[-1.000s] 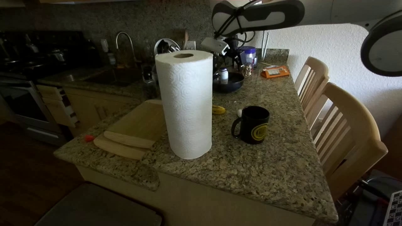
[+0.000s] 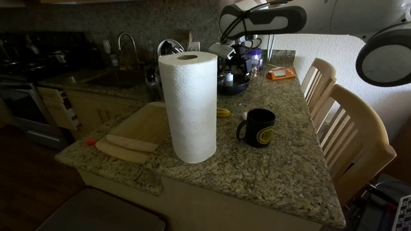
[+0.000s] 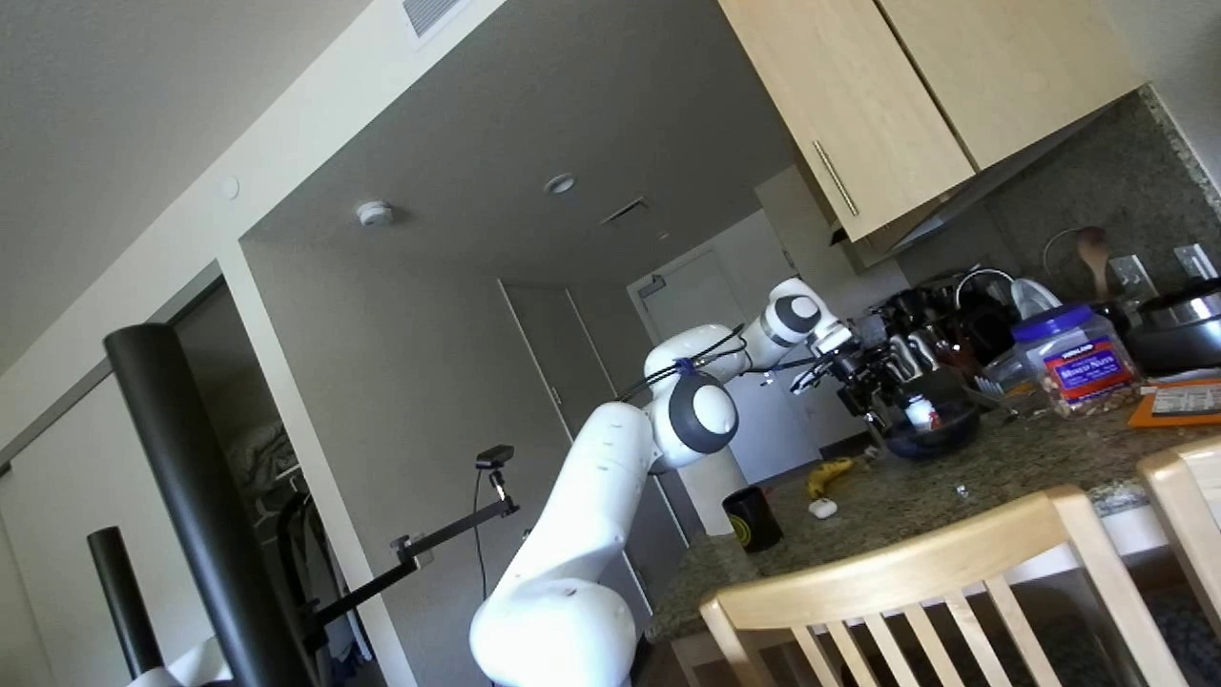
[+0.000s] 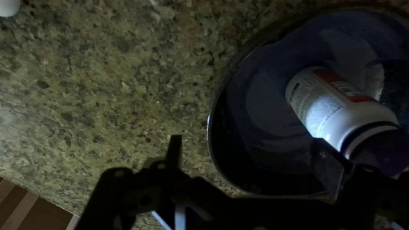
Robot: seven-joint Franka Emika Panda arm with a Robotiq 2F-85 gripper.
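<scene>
My gripper is open over the side of a dark round pan (image 4: pixel 211 126). In the wrist view its two fingers (image 4: pixel 175 147) stand wide apart, one over the granite and the other over the pan. The pan's rim crosses the gap between them, and whether a finger touches it I cannot tell. Inside the pan is a white bottle (image 4: pixel 329 103) with a red-and-white label and a dark cap, close to the right finger. Exterior view 1 shows the gripper (image 2: pixel 245 69) pointing down at the pan (image 2: pixel 234 89), with the bottle (image 2: pixel 228 79) upright.
A paper towel roll (image 2: pixel 192 111) and a black mug (image 2: pixel 260 129) stand nearer on the counter. A banana (image 3: pixel 829 474) and a small white object (image 3: pixel 821 508) lie between mug and pan. Behind the pan are a purple-lidded nut jar (image 3: pixel 1076 361) and an orange packet (image 2: pixel 281 73).
The arm has come down, and my gripper now hangs lower at the pan, slightly to the right in exterior view 1. Bottle, pan and mug look unmoved.
</scene>
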